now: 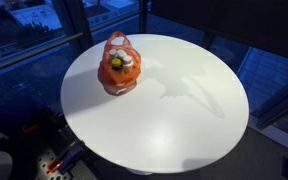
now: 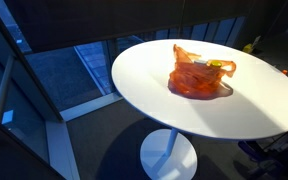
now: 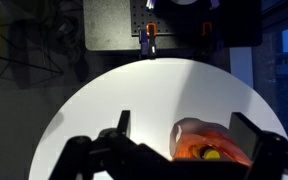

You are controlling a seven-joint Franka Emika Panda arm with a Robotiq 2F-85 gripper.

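An orange, see-through plastic bag [image 1: 117, 73] rests on the round white table [image 1: 169, 125], towards the far left in exterior view 1. White-topped items and a yellow one [image 1: 115, 63] show through its open mouth. In exterior view 2 the crumpled bag [image 2: 196, 80] stands on the table with its loose handles up. From the wrist view, my gripper is open above the tabletop, its dark fingers wide apart with nothing between them. The bag [image 3: 197, 135] appears low in that view, partly behind the right finger.
Most of the tabletop [image 2: 149, 75] is bare. Beyond its edge in the wrist view lies a dark perforated base [image 3: 169, 28] with orange parts. Glass windows and a dark panel stand around the table.
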